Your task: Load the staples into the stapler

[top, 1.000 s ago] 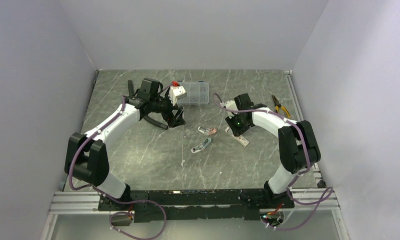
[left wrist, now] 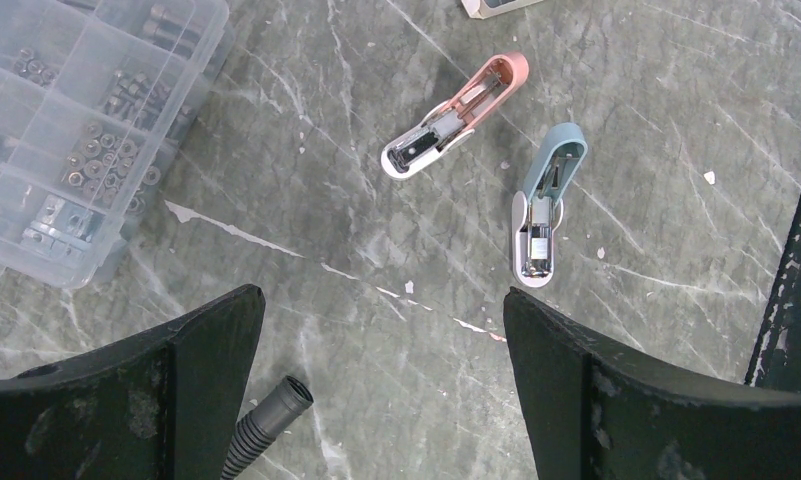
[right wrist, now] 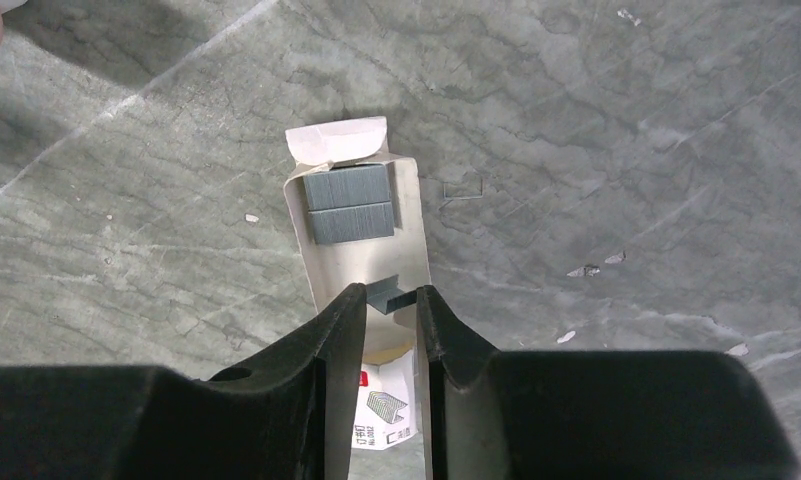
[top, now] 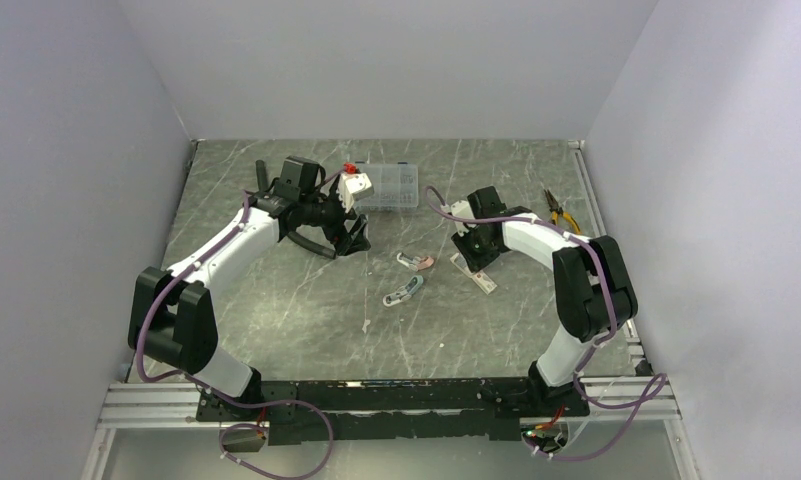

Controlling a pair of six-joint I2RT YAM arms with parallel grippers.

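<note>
In the right wrist view a white staple box (right wrist: pixel 351 268) lies with its side and end flap open, two grey staple strips (right wrist: pixel 350 205) side by side in its far end. A short staple piece (right wrist: pixel 384 292) shows between the fingertips of my right gripper; whether they clamp it or it rests in the box, I cannot tell. Two small staplers lie with their magazines exposed: a blue one (left wrist: pixel 539 208) and a pink one (left wrist: pixel 456 113). My left gripper hangs open over the table, empty, left of both staplers.
A clear parts case (top: pixel 388 187) stands at the back. Pliers (top: pixel 559 210) lie at the far right, a black tube (top: pixel 310 244) under the left arm. One loose staple (right wrist: pixel 463 188) lies beside the box. Table front is mostly clear.
The right arm has shifted very slightly, still over the staple box. The left arm and both staplers have stayed put.
</note>
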